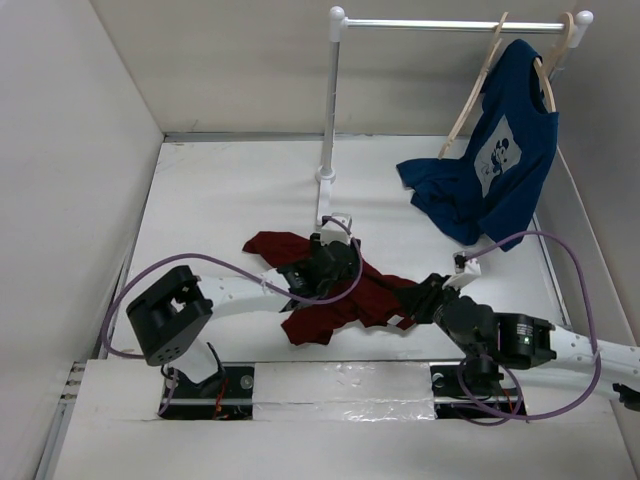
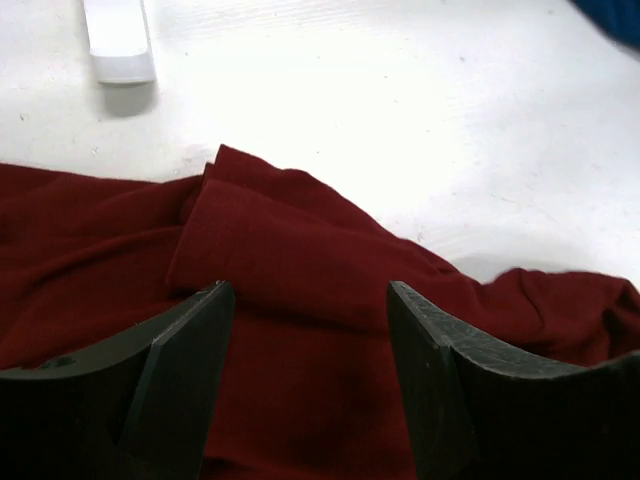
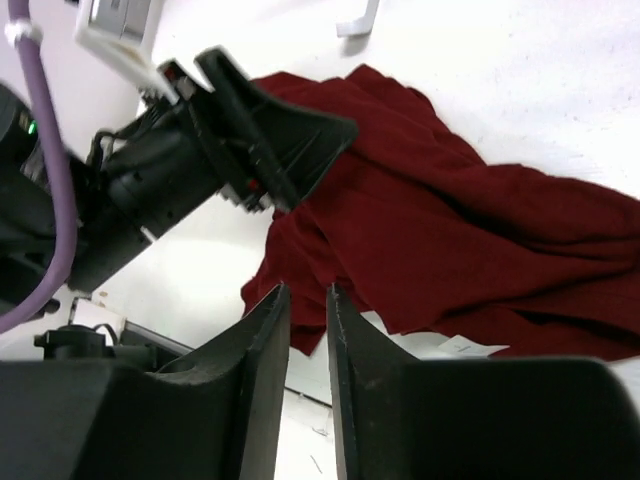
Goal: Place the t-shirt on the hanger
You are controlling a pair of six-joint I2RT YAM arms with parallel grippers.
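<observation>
A dark red t-shirt [image 1: 305,325] lies crumpled on the white table, filling much of both wrist views. My left gripper [image 1: 345,250] is over its middle and back part, open, with red cloth below the fingers. My right gripper [image 1: 415,300] is above the shirt's right end, its fingers part open with a narrow gap and nothing clearly held. In the right wrist view the left gripper hangs over the shirt. Wooden hangers [image 1: 470,95] hang on the rack's rail.
The metal rail [image 1: 420,24] spans the back, its left post [image 1: 329,120] standing behind the shirt. A blue t-shirt [image 1: 465,200] hangs on a hanger at the right, draping onto the table. Bare table [image 1: 210,185] lies at the back left.
</observation>
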